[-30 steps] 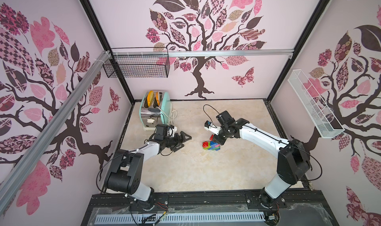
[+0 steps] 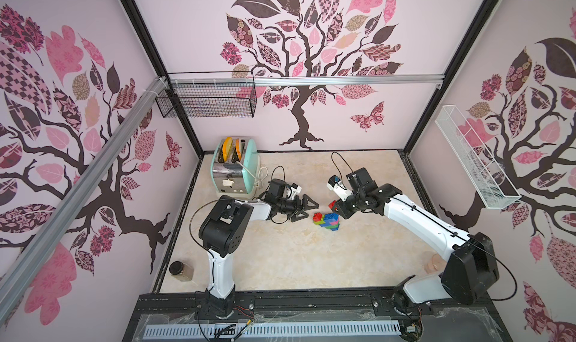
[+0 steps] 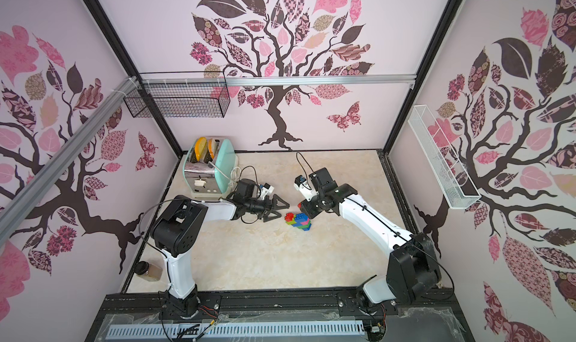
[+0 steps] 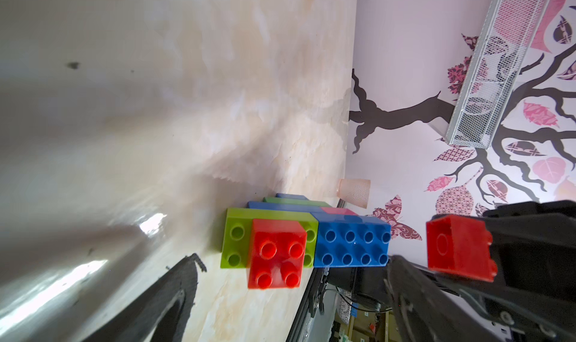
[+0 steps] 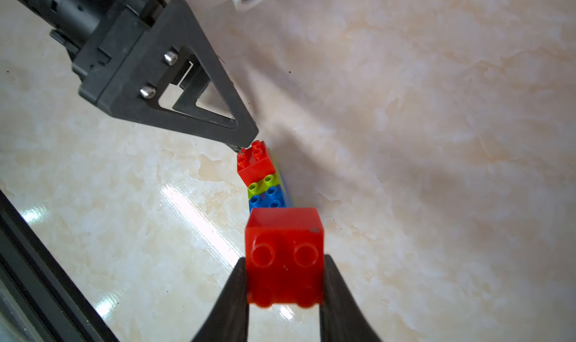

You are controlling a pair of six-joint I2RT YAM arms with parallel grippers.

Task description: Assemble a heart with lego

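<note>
A partly built lego heart (image 2: 327,223) stands on the table between my two arms. Its layers are blue, green and pink, seen best in the top left view. Along its top, the left wrist view shows a red brick (image 4: 276,253) seated on a lime brick (image 4: 236,234), with a blue brick (image 4: 352,240) beside them. My left gripper (image 2: 312,210) is open at the heart's left end, its fingers (image 4: 174,294) apart with the red-topped end between and beyond them. Above the heart's right part, my right gripper is shut on a loose red brick (image 5: 284,246), studs showing.
A mint toaster (image 2: 235,168) with a white cord stands at the back left. A jar (image 2: 181,270) sits near the front left corner. Table space in front of the heart is free. The two grippers are close together.
My left gripper has moved right, up to the heart's left end. The right gripper has shifted right with its red brick. The heart has shifted slightly to the right.
</note>
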